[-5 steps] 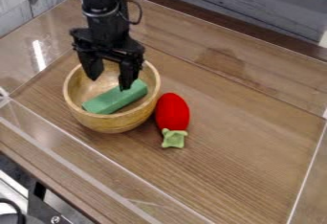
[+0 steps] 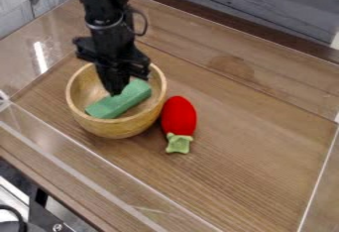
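Observation:
My black gripper (image 2: 113, 58) hangs over the back part of a tan wooden bowl (image 2: 93, 122), with nothing visible between its fingers; whether they are fully shut is hard to make out. In the bowl lies a green block (image 2: 119, 99), set diagonally. Just right of the bowl lies a red object with a light green top (image 2: 177, 117), resembling a strawberry or pepper.
The wooden table (image 2: 252, 157) is clear on the right and along the front. A dark curved object (image 2: 11, 221) shows at the lower left corner.
The gripper has drawn its fingers together, where they were apart before. The green block remains in the bowl.

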